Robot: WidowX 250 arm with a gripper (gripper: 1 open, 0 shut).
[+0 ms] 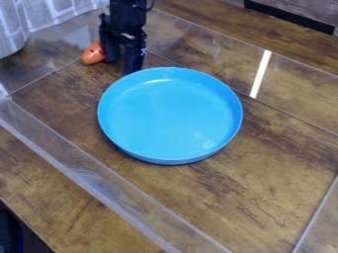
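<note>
A black gripper [122, 51] hangs at the top of the camera view, low over the wooden surface behind the blue plate. An orange object [94, 53], carrot-like, lies just left of the gripper's fingers, partly beside or behind them. The dark fingers blend together, so whether they are open or shut is unclear. The round blue plate [169, 117] sits in the middle of the surface, empty.
A wooden table [224, 208] has free room to the right and front. A clear edge or panel runs along the left, and a pale crumpled item [14, 25] is at the top left.
</note>
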